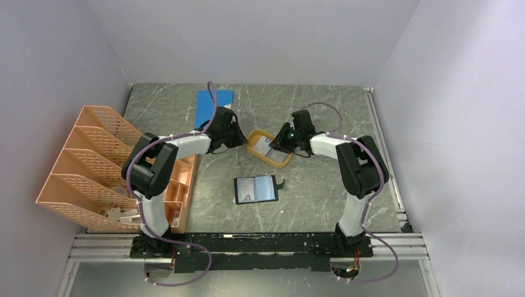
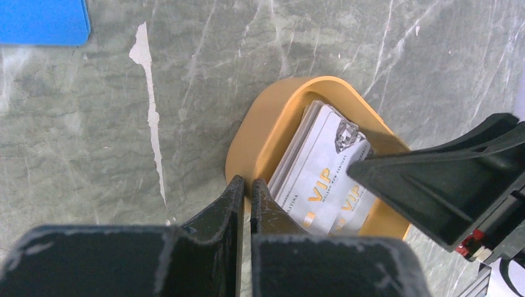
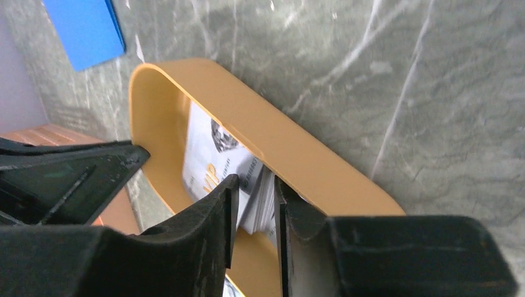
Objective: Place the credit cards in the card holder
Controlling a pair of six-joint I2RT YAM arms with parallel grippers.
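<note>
White VIP credit cards (image 2: 322, 162) lie piled inside a tan oval tray (image 1: 284, 164). My left gripper is shut on the tray's left wall. Inside the tray, my right gripper is partly open, its fingers (image 3: 230, 189) parted at the edges of the cards (image 3: 210, 154). Some card edges show between the fingertips; a firm grip on them does not show. The black card holder (image 1: 278, 193) lies spread open on the table in front of the tray, with a card (image 1: 246, 187) visible in its left side.
A blue flat piece (image 1: 203, 111) lies behind my left arm. A peach sorter (image 1: 80, 167) with several compartments fills the left side. The grey table (image 1: 334, 204) is clear at right and around the card holder.
</note>
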